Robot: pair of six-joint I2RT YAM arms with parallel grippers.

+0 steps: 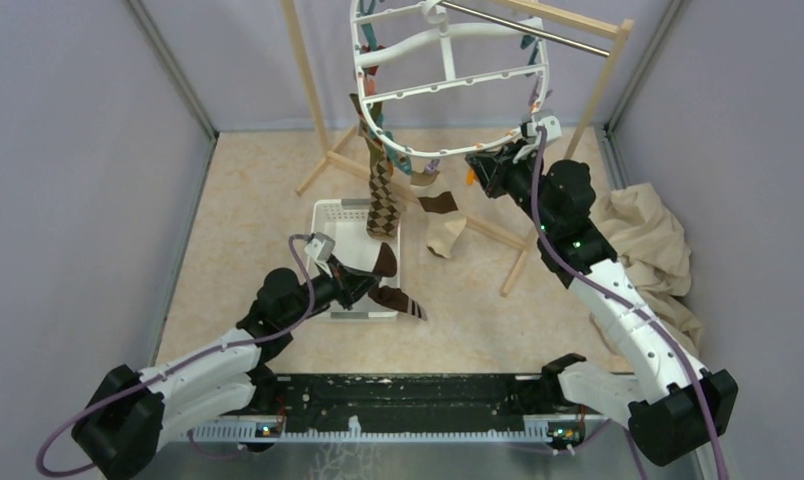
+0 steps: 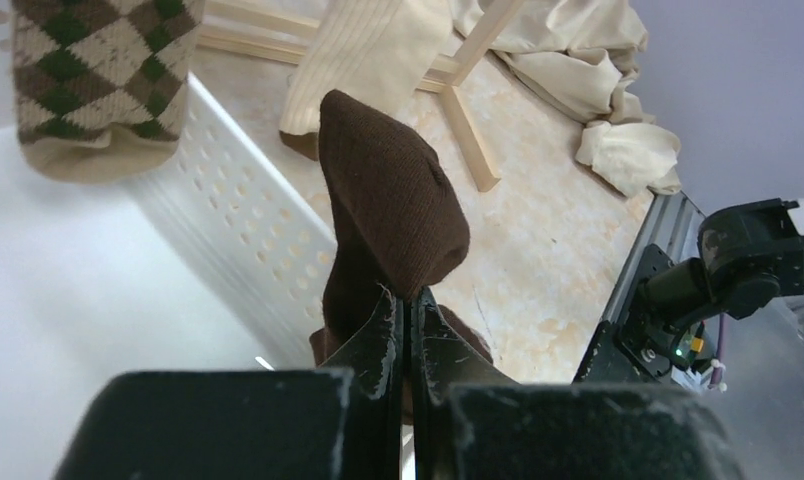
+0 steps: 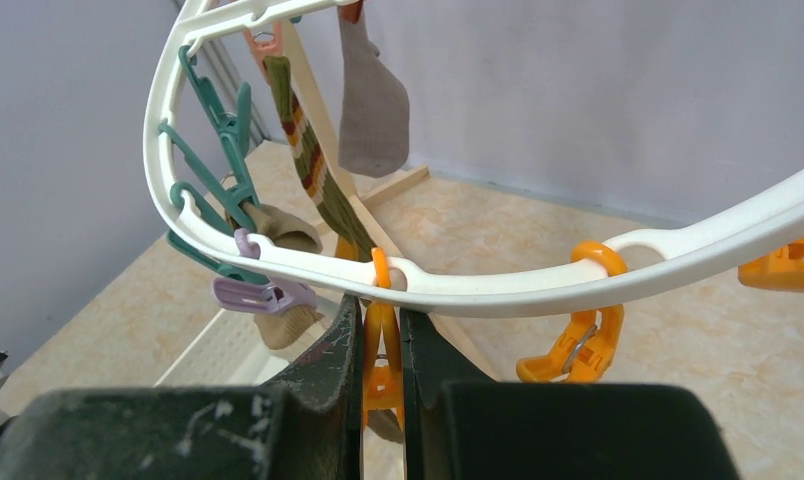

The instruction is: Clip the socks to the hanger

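Note:
My left gripper is low over the white basket, shut on a dark brown sock that hangs folded to both sides of its fingertips. My right gripper is up at the front curve of the white hanger, shut on an orange clip hanging from that rail. More orange clips, teal clips and a lilac clip hang from the rail. Several socks hang below it, including a grey one and an argyle one.
The white basket stands under the hanger. Wooden stand legs cross the floor. A pale cloth lies bunched along the right wall. The floor between basket and cloth is fairly clear.

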